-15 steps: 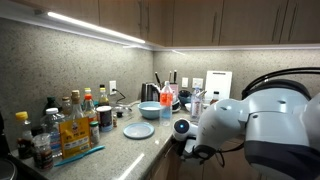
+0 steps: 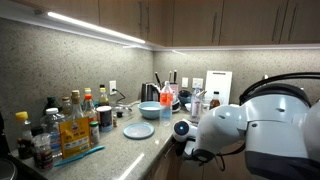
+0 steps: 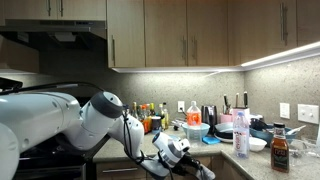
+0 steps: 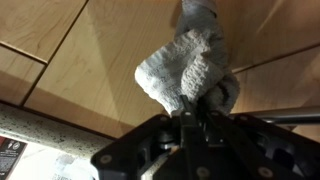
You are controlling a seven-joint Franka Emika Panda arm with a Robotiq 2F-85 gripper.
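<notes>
In the wrist view, a grey cloth (image 4: 185, 68) hangs bunched from my gripper, which is shut on it. Folds of the cloth hide the fingertips. Behind the cloth are wooden cabinet fronts (image 4: 105, 60). From the second exterior view, the gripper (image 3: 200, 172) is low, in front of the cabinets and below the counter edge. The arm's own body hides the gripper in the first exterior view.
A dark bar (image 4: 285, 115) runs close to the gripper's right. On the counter stand several bottles (image 2: 75, 125), a blue plate (image 2: 139, 130), a blue bowl (image 2: 150, 108) and a clear bottle (image 3: 241, 132). The counter edge (image 4: 60, 130) lies near the gripper.
The arm has shifted slightly in the first exterior view, its large forearm a little downward. The counter items have stayed in place.
</notes>
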